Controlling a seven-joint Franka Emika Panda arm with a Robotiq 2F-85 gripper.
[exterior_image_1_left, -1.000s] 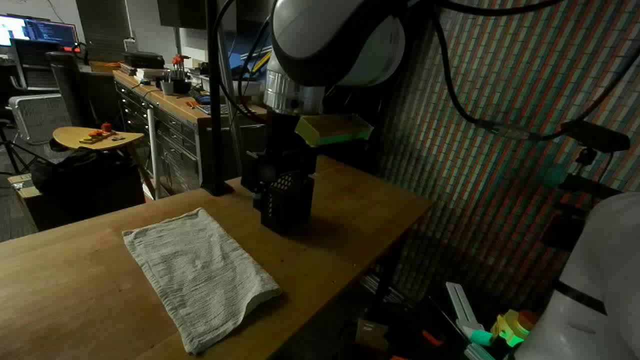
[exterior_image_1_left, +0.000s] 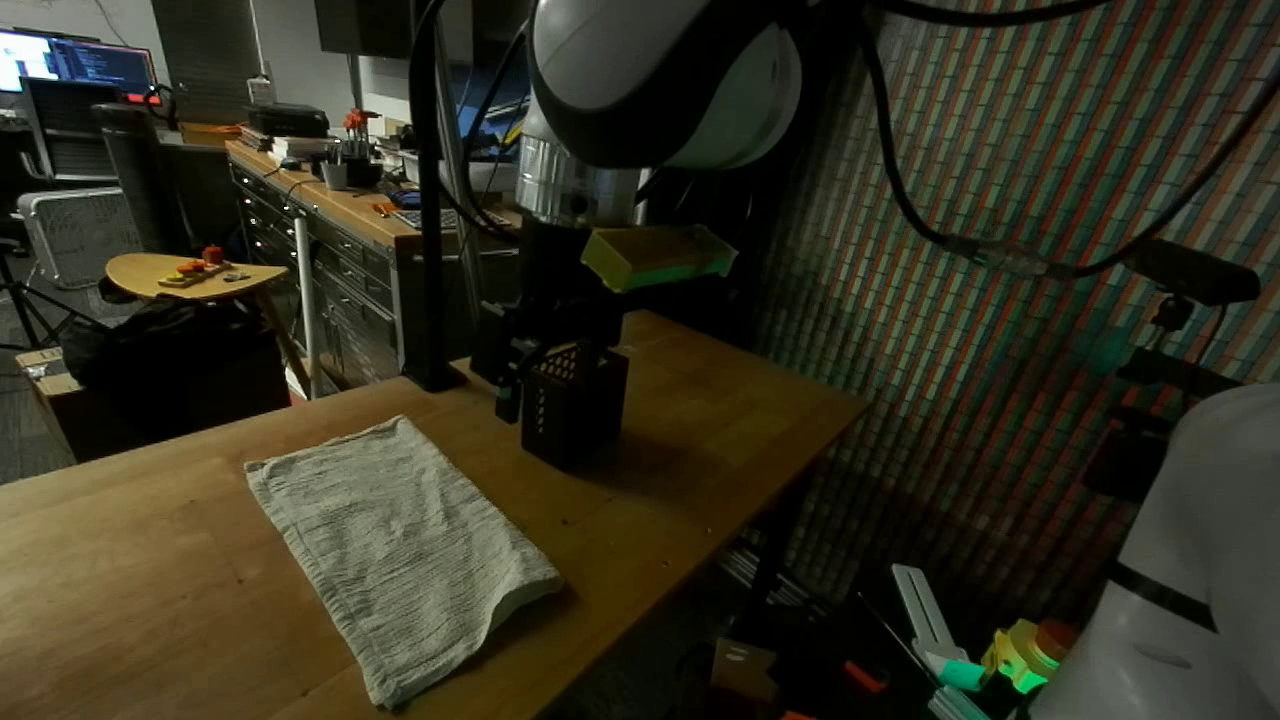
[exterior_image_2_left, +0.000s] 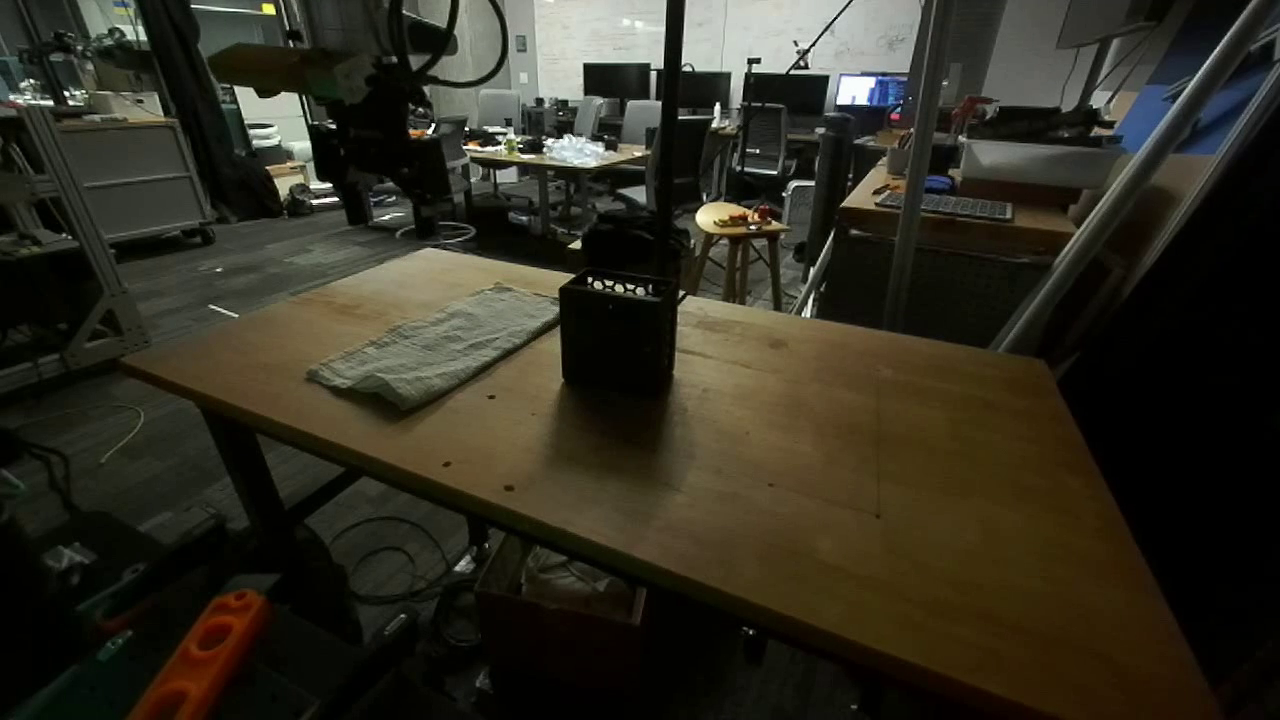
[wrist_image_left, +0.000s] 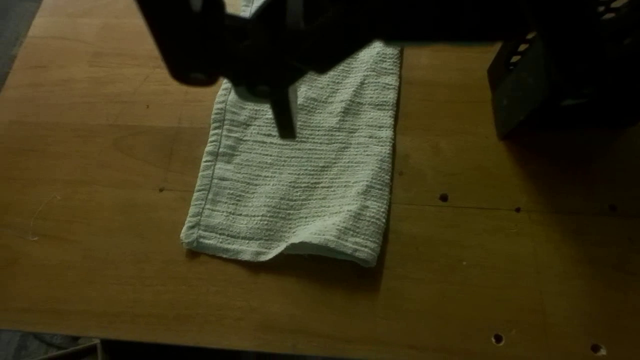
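Note:
A pale, textured cloth (exterior_image_1_left: 402, 546) lies spread on the wooden table, one edge slightly raised. Beside it stands a black holder with perforated sides (exterior_image_2_left: 618, 330), upright. In exterior view 2 my gripper (exterior_image_2_left: 391, 218) hangs above the table's far left side, its two dark fingers (exterior_image_2_left: 357, 198) apart and nothing between them. It is clear of both cloth and holder there. From exterior view 1 its dark body overlaps the holder. Dark gripper parts cover the upper wrist view, hiding some of the cloth (wrist_image_left: 306, 180); the holder (wrist_image_left: 522, 87) shows at upper right.
Bare tabletop (exterior_image_2_left: 840, 480) stretches to the right of the holder in exterior view 2. A dark vertical post (exterior_image_1_left: 426, 240) rises at the table's back edge in exterior view 1. Cables (exterior_image_1_left: 894, 156) loop beside the arm.
In exterior view 1 the arm and gripper have shifted slightly left, and a finger now shows clear of the holder's left side. The cloth and holder have stayed put.

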